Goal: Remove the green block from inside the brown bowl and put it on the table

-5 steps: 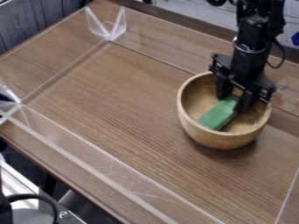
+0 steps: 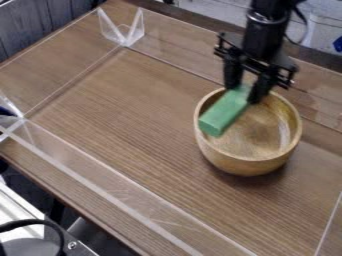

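The green block (image 2: 223,112) hangs tilted over the left part of the brown bowl (image 2: 250,163), its lower end in front of the bowl's left rim as seen here. My gripper (image 2: 242,84) is shut on the block's upper end, with the arm coming down from the top right. Motion blurs the fingers and hides their exact grip. The bowl stands upright on the table (image 2: 114,120), and its inside looks empty.
Left of the bowl the wooden table is broad and clear. A clear plastic piece (image 2: 123,28) sits at the far left edge. Black cables (image 2: 40,232) lie off the table at the lower left.
The gripper has risen and moved left, carrying the green block up from the bowl's inside. The bowl has stayed about where it was, shifting slightly left at most.
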